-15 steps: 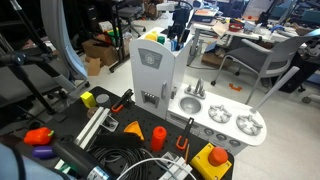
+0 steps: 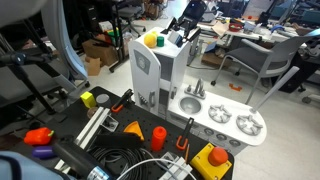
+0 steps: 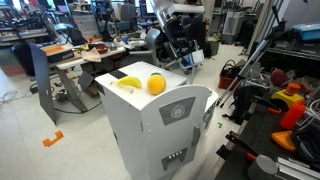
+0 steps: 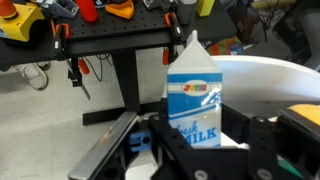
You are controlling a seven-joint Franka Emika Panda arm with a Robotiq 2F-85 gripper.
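Note:
In the wrist view, a milk carton (image 4: 195, 92) with a blue and white front stands between the black fingers of my gripper, which is shut on it. The carton's peaked top points away from the gripper. Exterior view 1 has the gripper (image 2: 184, 32) over the top of a white toy kitchen unit (image 2: 147, 78), the carton small beneath it. From exterior view 2, the black gripper (image 3: 184, 50) appears behind the unit's top, and the carton is hard to make out.
A yellow banana (image 3: 130, 82) and an orange fruit (image 3: 156, 84) lie on the unit's top. A white counter with a sink (image 2: 190, 105) and round burners extends beside it. The black table (image 2: 130, 130) in front holds tools and cables.
My gripper and arm have shifted slightly right and changed tilt above the unit. The unit's white front panel appears at a different angle, its top edge now sloping more.

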